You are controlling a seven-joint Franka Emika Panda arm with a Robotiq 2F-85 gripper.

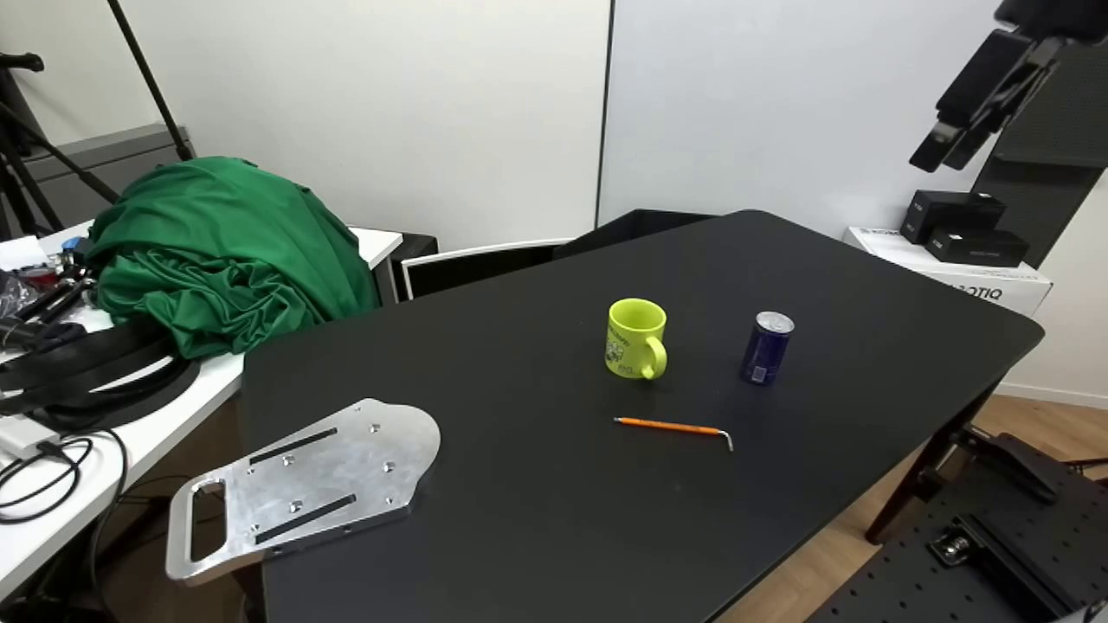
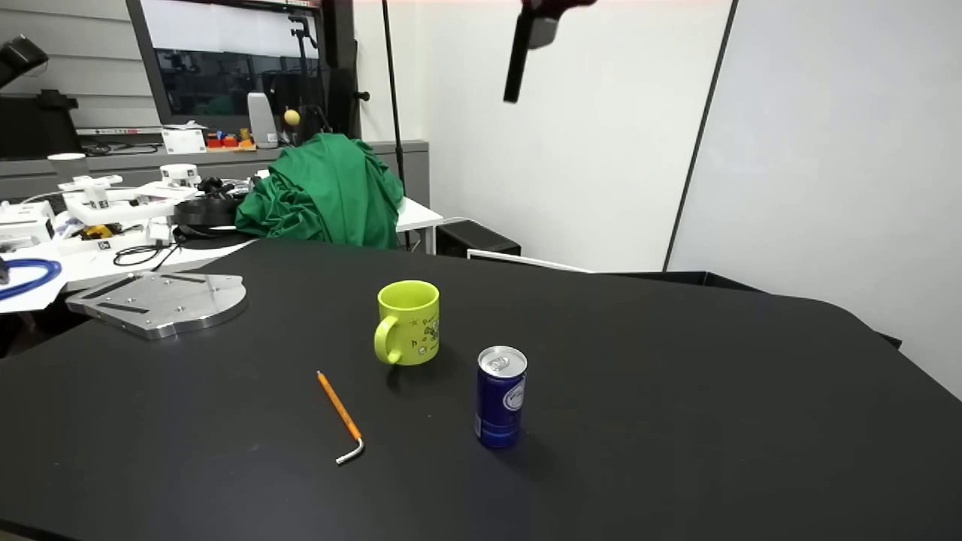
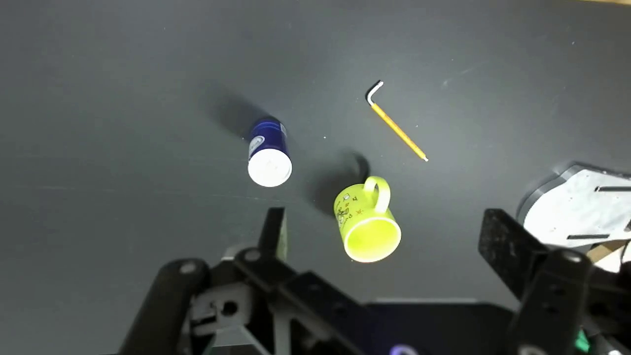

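Observation:
A lime-green mug (image 1: 629, 341) stands upright on the black table, its handle facing the front in exterior view 1. To its right is an upright dark blue can (image 1: 766, 349) with a silver top. An orange hex key (image 1: 670, 426) lies flat in front of both. High above the table, at the upper right of exterior view 1, hangs my gripper (image 1: 945, 152). In the wrist view the gripper is open, its fingers wide apart and empty; the mug (image 3: 371, 236) and can (image 3: 269, 162) appear well below it.
A silver metal plate (image 1: 322, 478) with a handle slot lies at the table's left edge, partly overhanging. Green cloth (image 1: 234, 249) is heaped on a white side table. The black table (image 2: 721, 406) is bare to the right of the can in exterior view 2.

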